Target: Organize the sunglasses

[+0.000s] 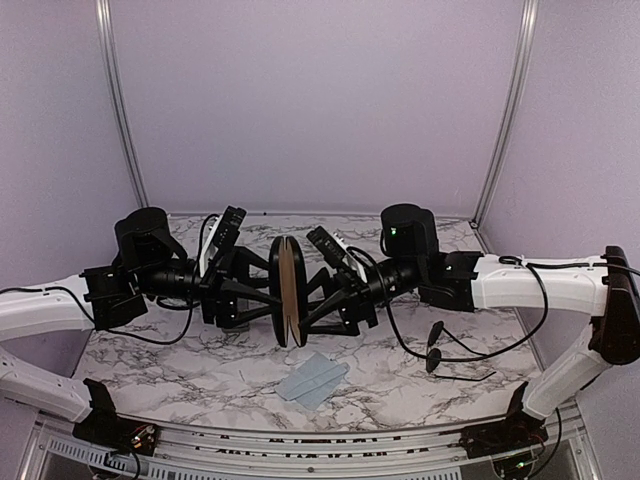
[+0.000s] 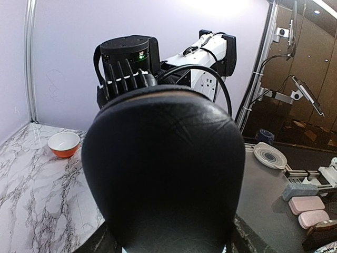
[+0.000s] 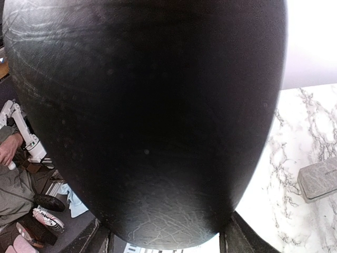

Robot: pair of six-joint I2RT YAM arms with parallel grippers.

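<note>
A black glasses case [image 1: 277, 295] is held upright in mid-air between the two arms, its halves parted to show a tan inside [image 1: 290, 285]. My left gripper [image 1: 268, 287] is shut on the left half; the case [image 2: 163, 168] fills much of the left wrist view. Against the right half sits my right gripper [image 1: 313, 302]; its fingers [image 3: 234, 234] flank the narrow end of the shell [image 3: 147, 121], but how firmly they grip cannot be told. Dark sunglasses [image 1: 433, 353] lie unfolded on the table at right. A pale blue cloth [image 1: 313, 381] lies on the marble table below.
A white and orange bowl [image 2: 64, 144] stands on the marble in the left wrist view. In the right wrist view a grey box [image 3: 318, 179] lies on the table. The front of the table beside the cloth is clear.
</note>
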